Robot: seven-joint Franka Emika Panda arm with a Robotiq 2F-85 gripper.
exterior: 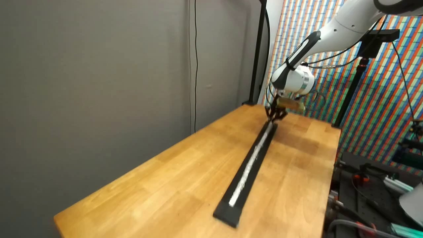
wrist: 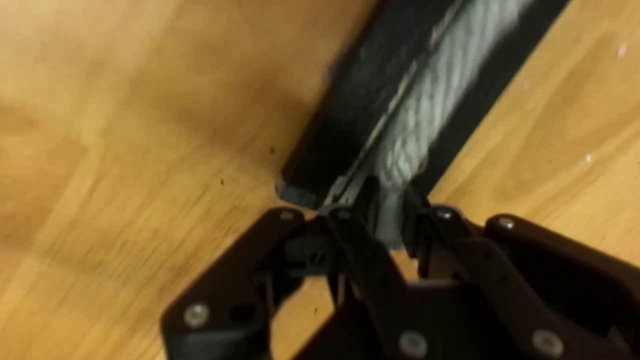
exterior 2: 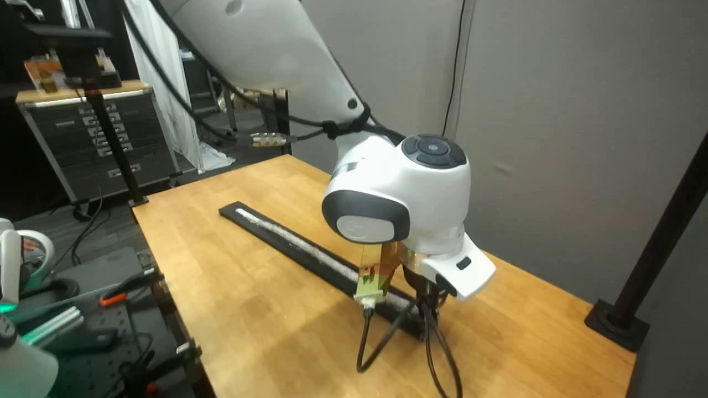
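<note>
A grey-white rope (exterior: pixel 248 166) runs straight along the middle of a long black board (exterior: pixel 226 214) on the wooden table. At the board's far end, my gripper is shut on the rope's end, the grey tip showing between its dark fingers. The wrist view has the twisted rope (wrist: pixel 441 90) leading away from the fingers, over the black board (wrist: pixel 354 114), with a pale line beside it. From the second exterior view, the rope (exterior 2: pixel 285 235) looks straight too, but the arm hides the fingers.
Bare wooden table (exterior: pixel 158 186) lies on both sides of the board. Black posts (exterior: pixel 257 59) stand at the table's far corners. A grey wall (exterior: pixel 99 99) borders the left edge, and a cart with tools (exterior: pixel 365 190) is at the right.
</note>
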